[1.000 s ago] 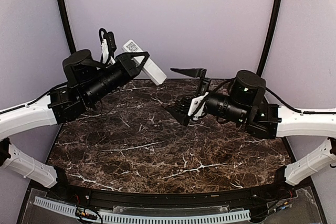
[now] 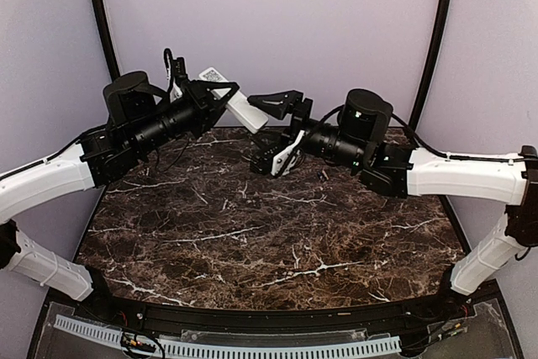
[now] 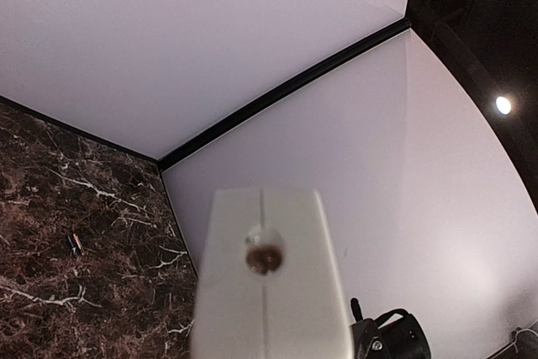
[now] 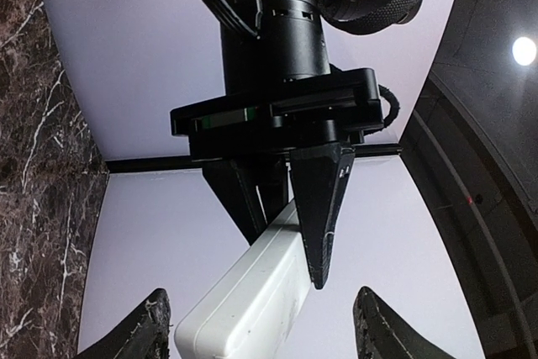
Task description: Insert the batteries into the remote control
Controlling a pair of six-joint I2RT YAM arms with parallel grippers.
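Note:
The white remote (image 2: 244,111) is raised above the table, tilted, with my left gripper (image 2: 225,92) shut on it; in the left wrist view its end (image 3: 261,317) fills the lower middle. My right gripper is open around the lower end of the remote (image 4: 244,300), one finger on each side, with visible gaps in the right wrist view. The batteries (image 3: 75,244) lie small on the dark marble table, seen at the left of the left wrist view.
The marble table (image 2: 252,250) is clear in its front and middle. Pale walls (image 2: 277,23) with black edge strips enclose it at the back and sides.
My right gripper has moved up and left toward the remote's lower end. The left gripper with the remote has shifted only slightly.

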